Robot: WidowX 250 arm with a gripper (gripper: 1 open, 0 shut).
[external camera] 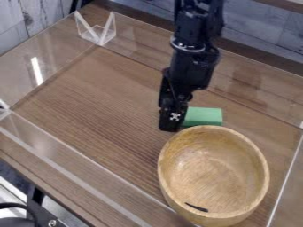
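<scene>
My gripper [175, 113] is low over the wooden table, at the left end of a green block [204, 116], with its fingers open. The dark arm hides part of the block's left end; whether the fingers touch it I cannot tell.
A large tan bowl [213, 177] sits just in front of the block, with a small dark piece inside. A clear plastic corner piece stands at the back left. The middle of the wooden table [83, 106] is clear.
</scene>
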